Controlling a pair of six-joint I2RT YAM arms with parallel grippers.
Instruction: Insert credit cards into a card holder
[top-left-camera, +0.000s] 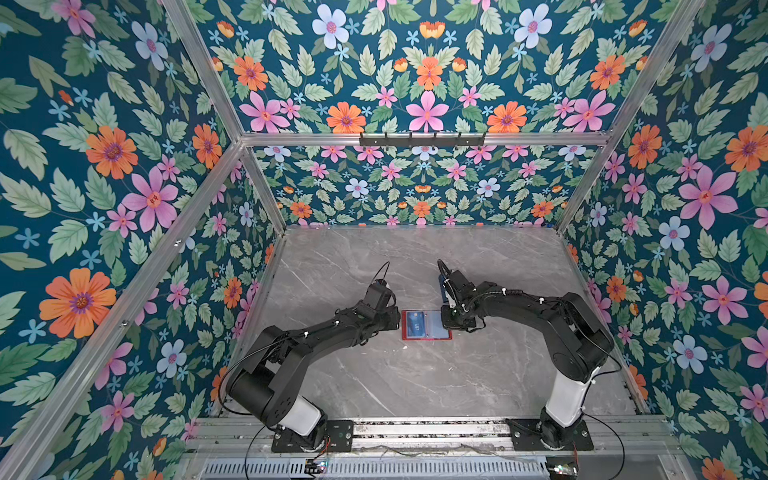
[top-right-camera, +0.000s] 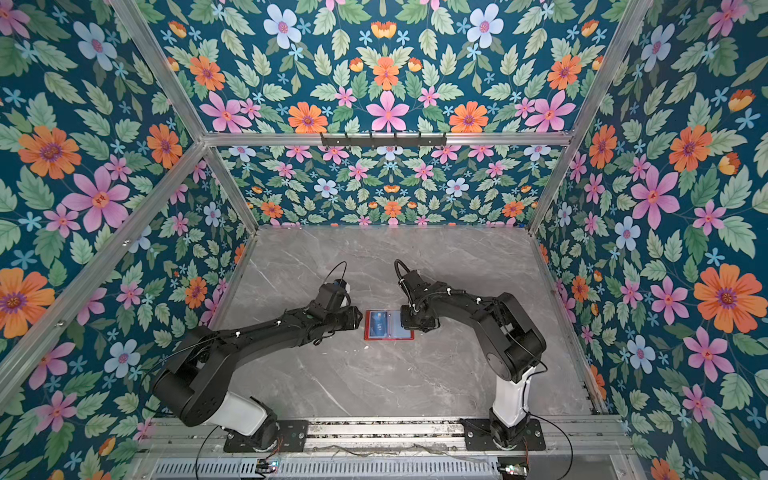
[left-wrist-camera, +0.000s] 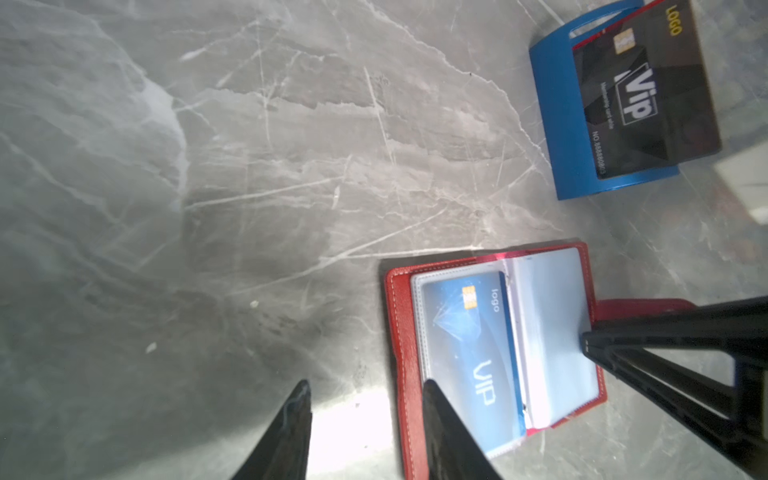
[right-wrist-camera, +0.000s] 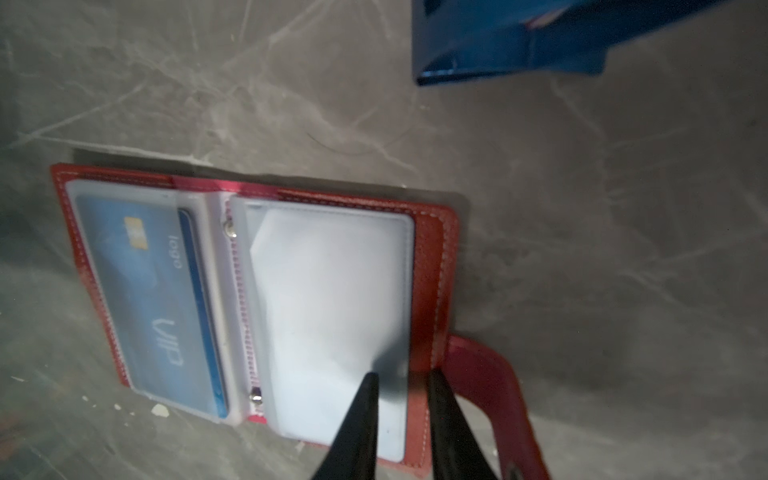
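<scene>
A red card holder (left-wrist-camera: 405, 360) lies open on the table, with a blue VIP card (left-wrist-camera: 468, 360) in its left sleeve and a pale sleeve (right-wrist-camera: 328, 304) on the right. My left gripper is open and empty, beside the holder's left edge. My right gripper is over the holder's right edge near a red flap (right-wrist-camera: 500, 400), its fingertips fairly close; whether it holds the edge is unclear. A blue stand (left-wrist-camera: 560, 120) with a black Vip card (left-wrist-camera: 644, 88) sits behind the holder.
The grey marble table (top-left-camera: 424, 376) is clear in front of the holder and to the back left. Both arms reach in low from the sides, close to the holder.
</scene>
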